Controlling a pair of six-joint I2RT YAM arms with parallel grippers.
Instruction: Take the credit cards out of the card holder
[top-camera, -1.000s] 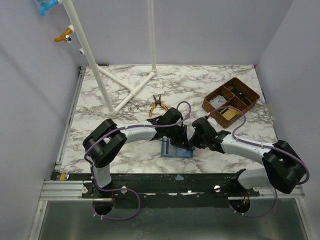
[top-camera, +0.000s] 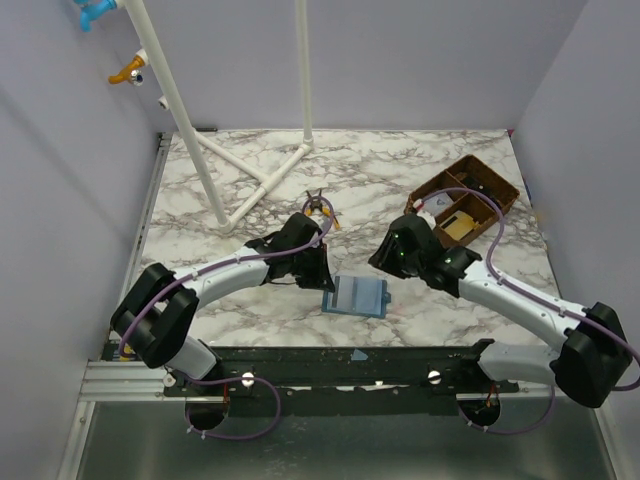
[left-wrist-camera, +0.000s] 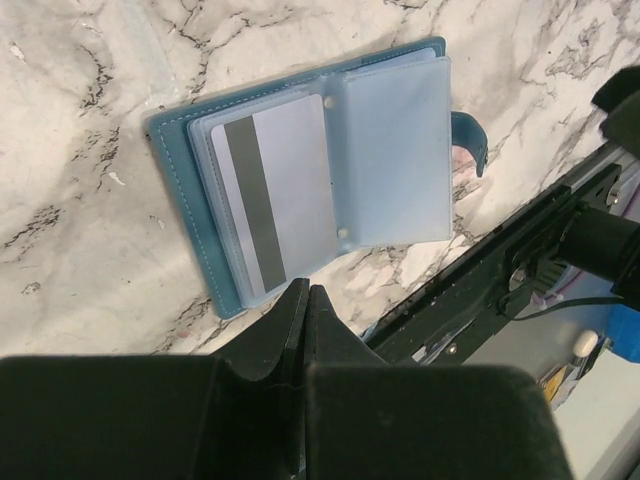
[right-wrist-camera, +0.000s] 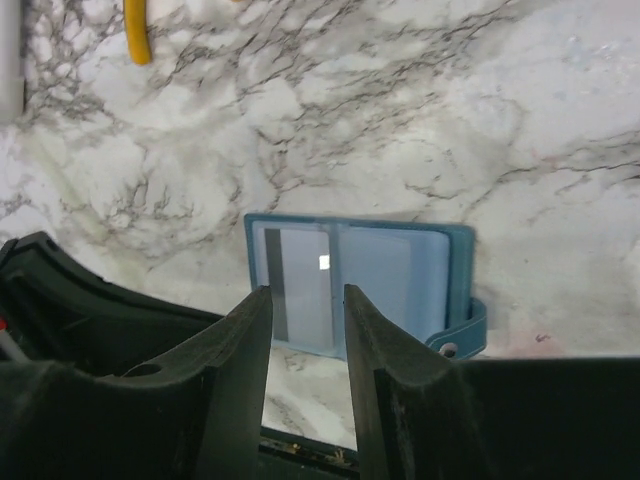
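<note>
The blue card holder (left-wrist-camera: 190, 200) lies spread on the marble table, its strap (left-wrist-camera: 468, 140) sticking out on the right. A white card with a dark stripe (left-wrist-camera: 290, 180) sits in the clear sleeve on its left side; a pale clear sleeve (left-wrist-camera: 395, 155) covers the right side. My left gripper is shut with nothing visible between its fingers, its tips at the holder's lower left edge in the left wrist view. Open and empty, my right gripper hovers above the holder (right-wrist-camera: 460, 270), off to the right of it in the top view.
A brown compartment box (top-camera: 412, 200) with several items stands at the back right. Yellow-handled pliers (top-camera: 325, 210) lie behind the left gripper. White pipes (top-camera: 265, 185) rise at the back left. Bare table surrounds the holder.
My left gripper has moved left across the holder, from its right half to its left edge. The right gripper has drawn back and away from the holder's right edge.
</note>
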